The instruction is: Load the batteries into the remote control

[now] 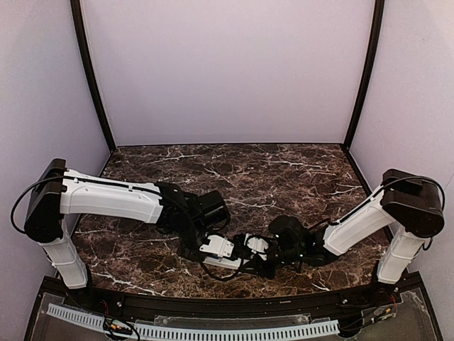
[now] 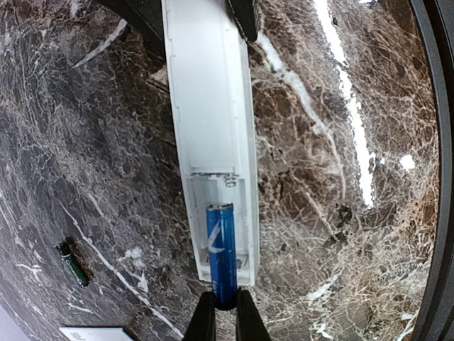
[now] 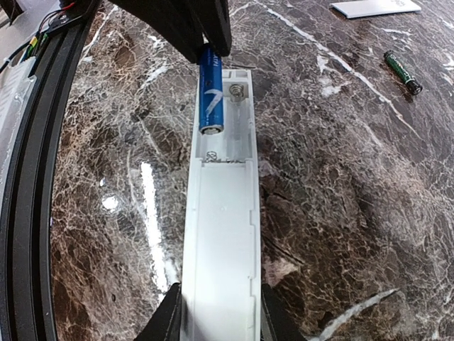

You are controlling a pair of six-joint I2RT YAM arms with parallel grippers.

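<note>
The white remote (image 3: pixel 221 241) lies lengthwise with its battery compartment open at the end nearer my left gripper; springs show in it. My right gripper is shut on the remote's other end. My left gripper is shut on a blue battery (image 2: pixel 221 245), held over the open compartment. A green battery (image 2: pixel 72 263) lies apart on the marble table. In the top view both grippers meet near the front, mostly hidden by their housings.
A white flat piece (image 3: pixel 374 8) lies beyond the green battery. A dark rail (image 3: pixel 32 177) runs along the table's front edge. The back of the table (image 1: pixel 234 170) is clear.
</note>
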